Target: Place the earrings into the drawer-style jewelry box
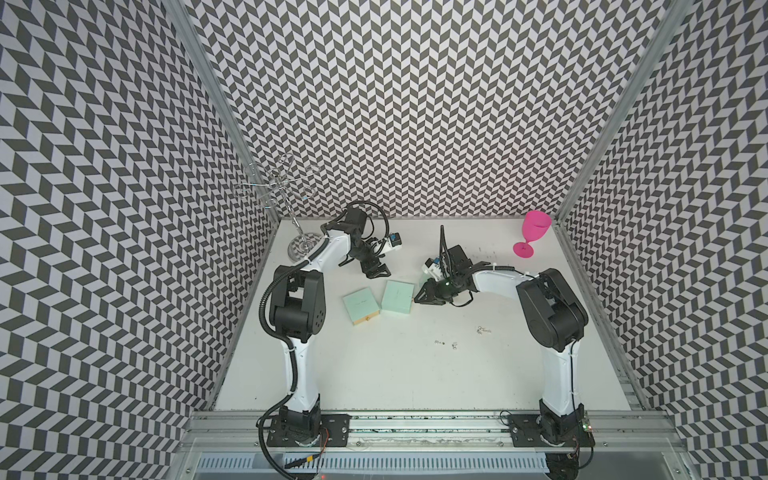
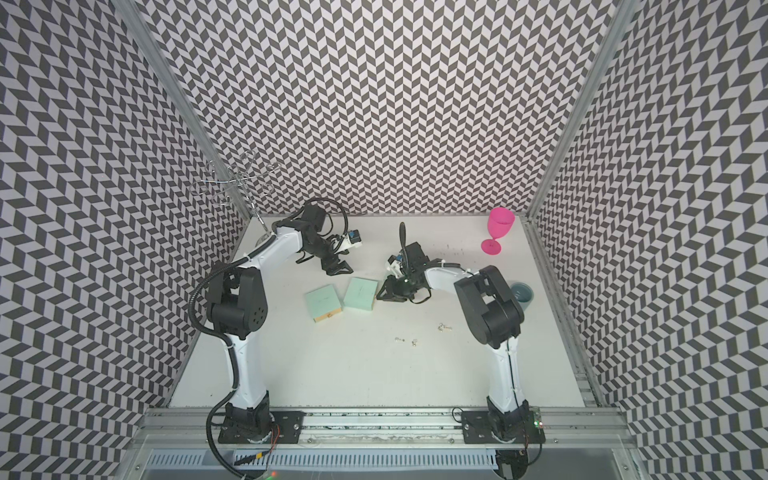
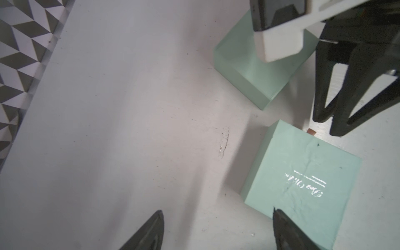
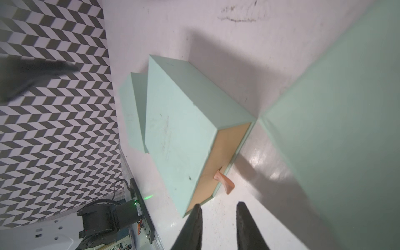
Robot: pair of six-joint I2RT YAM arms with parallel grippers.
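Two mint-green boxes stand side by side at the table's left middle. The left box [image 1: 362, 304] has a tan drawer front with a small pull tab [image 4: 225, 182], and the right box's is seen close in the right wrist view. The right box [image 1: 397, 296] shows no drawer front in the top views. Small earrings [image 1: 483, 329] lie at right, and other small pieces [image 1: 445, 344] nearer the front. My left gripper [image 1: 381, 272] hovers behind the boxes, fingers [image 3: 150, 231] apart and empty. Just right of the right box is my right gripper [image 1: 429, 299], open, with nothing between its fingers.
A metal jewelry tree [image 1: 306, 245] stands at the back left and a pink goblet [image 1: 533, 229] at the back right. Behind the right arm sits a teal cup [image 2: 521, 293]. The front of the table is largely bare.
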